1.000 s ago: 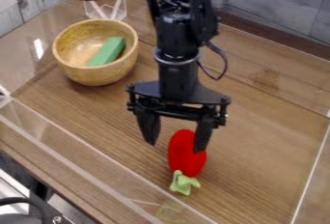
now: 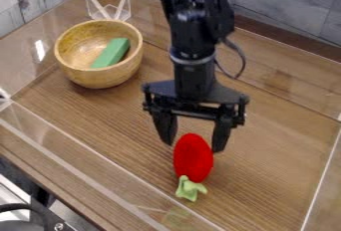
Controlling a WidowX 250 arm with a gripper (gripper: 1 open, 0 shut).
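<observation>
The black gripper [image 2: 196, 115] hangs over the middle of the wooden table, its two fingers spread open. Just below it, between and slightly in front of the fingers, lies a red oval object [image 2: 193, 157] with a pale green piece [image 2: 190, 189] at its near end. Whether the fingers touch the red object cannot be told.
A yellow bowl [image 2: 80, 71] with a green block [image 2: 116, 53] in it stands at the back left. The table [image 2: 273, 175] is clear to the right and at the near left. A dark object shows at the bottom left edge.
The gripper and arm have shifted slightly, with small changes in tilt. The red object and the bowl look unmoved.
</observation>
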